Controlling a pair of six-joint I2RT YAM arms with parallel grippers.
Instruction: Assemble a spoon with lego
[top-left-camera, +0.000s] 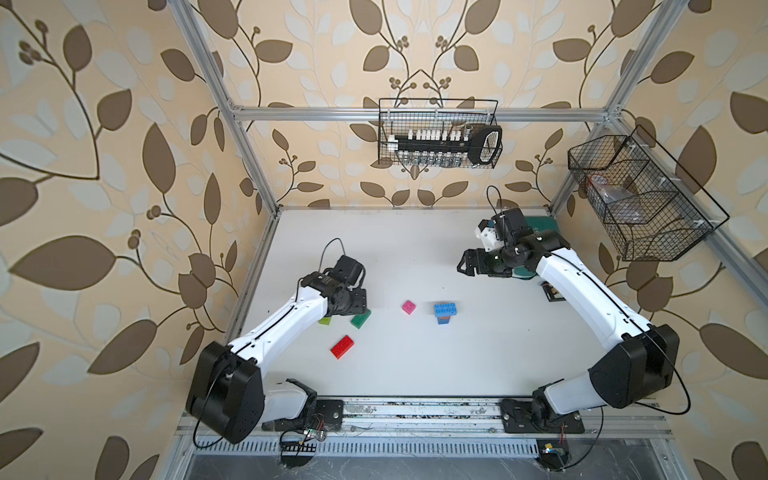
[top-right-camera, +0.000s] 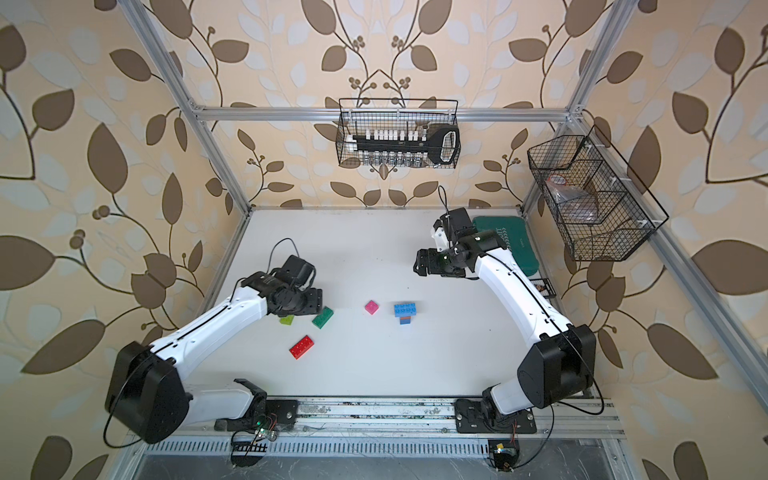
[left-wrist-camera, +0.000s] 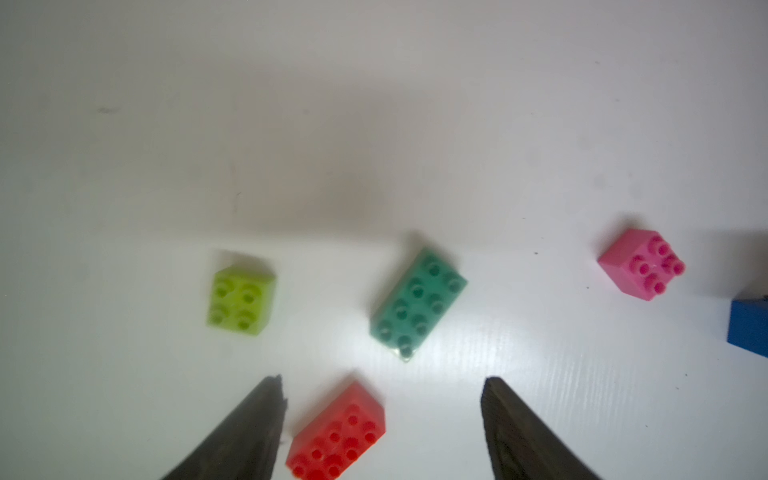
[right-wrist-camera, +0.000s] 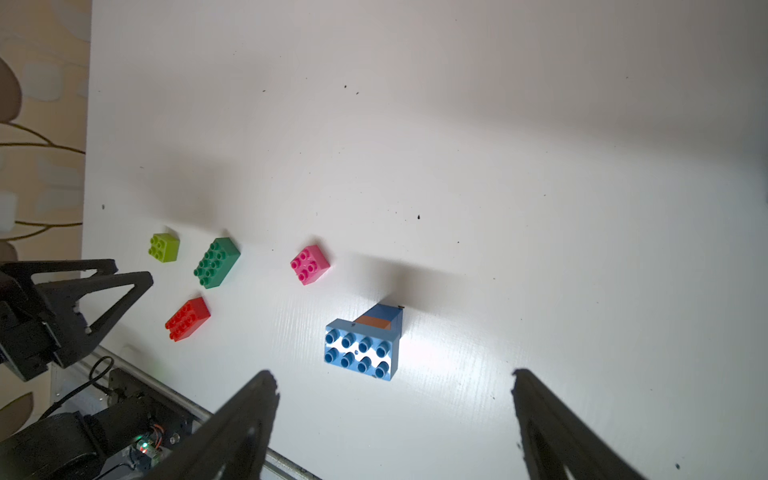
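Observation:
My left gripper hovers over the left of the table, its fingers apart with nothing between them. Below it lie a green brick (left-wrist-camera: 418, 304), a red brick (left-wrist-camera: 340, 432) and a small lime brick (left-wrist-camera: 241, 301), all loose. A small pink brick (right-wrist-camera: 309, 264) sits by itself near the middle. Right of that stands a blue stack (right-wrist-camera: 361, 349), with a wide studded blue brick on top of a narrower part showing blue and orange. My right gripper is open and empty, held high above the table, behind and right of the stack in the top views.
At the back right lies a dark green plate (top-right-camera: 509, 240), partly behind my right arm in the top left view. Wire baskets (top-left-camera: 438, 136) hang on the back and right side. The table's (top-left-camera: 384, 240) back middle and front right are clear.

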